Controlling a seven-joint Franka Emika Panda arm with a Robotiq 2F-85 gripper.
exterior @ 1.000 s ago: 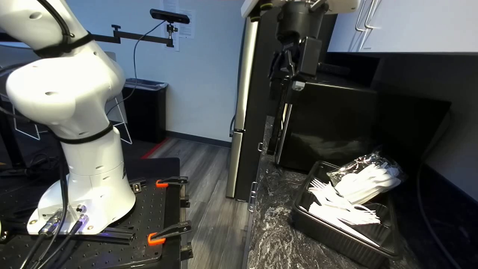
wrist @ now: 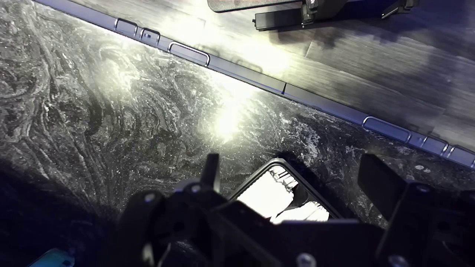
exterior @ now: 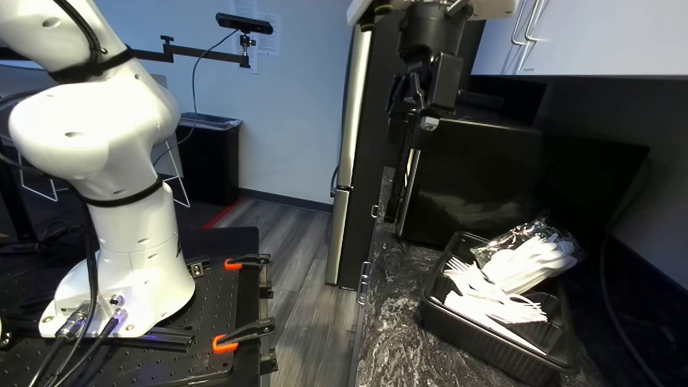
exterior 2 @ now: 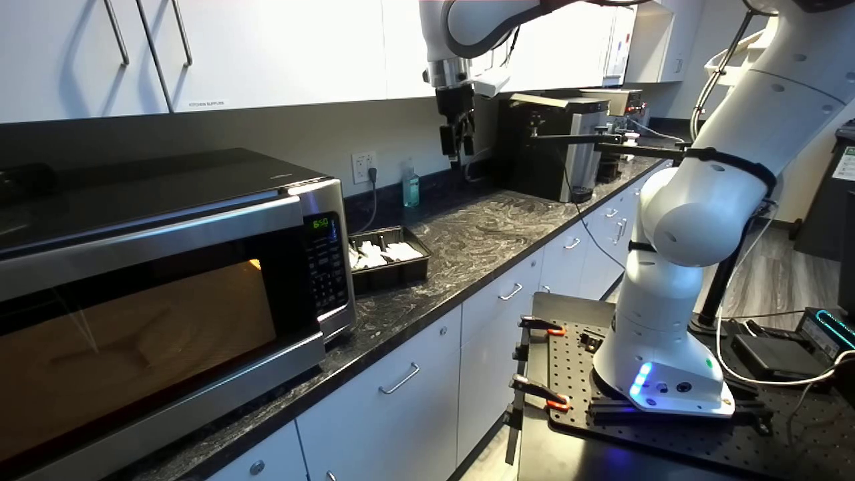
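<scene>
My gripper hangs well above the counter, pointing down. In the wrist view its two dark fingers stand wide apart, with nothing held between them. Far below, partly hidden by the gripper's body, lies a black tray (wrist: 307, 184) of white plastic cutlery (wrist: 267, 193). Exterior view 1 shows the tray (exterior: 490, 351) close up, with white forks (exterior: 496, 306) and a clear bag of white utensils (exterior: 529, 261) in it. In exterior view 2 the gripper (exterior 2: 457, 152) is in the air, higher than the tray (exterior 2: 393, 276) and beyond it.
A microwave (exterior 2: 160, 280) stands beside the tray. White cabinets (exterior 2: 280, 48) hang over the counter (exterior 2: 481, 232), whose middle stretch is bare. A soap bottle (exterior 2: 410, 188) is near the wall, and a black appliance (exterior 2: 537, 148) stands farther along.
</scene>
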